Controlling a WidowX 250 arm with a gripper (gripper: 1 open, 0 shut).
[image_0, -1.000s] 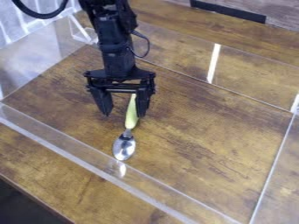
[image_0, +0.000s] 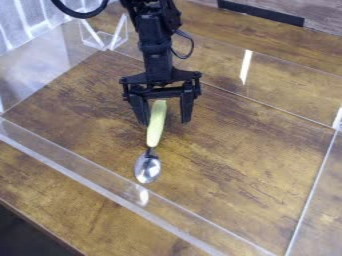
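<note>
A spoon with a pale yellow-green handle (image_0: 156, 126) lies on the wooden surface, its silver bowl (image_0: 147, 169) toward the front. My black gripper (image_0: 159, 112) is over the upper end of the handle, its fingers open on either side of it. Whether they touch the handle cannot be told from this view.
Clear plastic walls (image_0: 247, 65) border the wooden work area (image_0: 254, 160) on several sides. The floor to the right and left of the spoon is bare.
My gripper has moved rightward over the handle. The spoon looks slightly shifted, its bowl a little further right.
</note>
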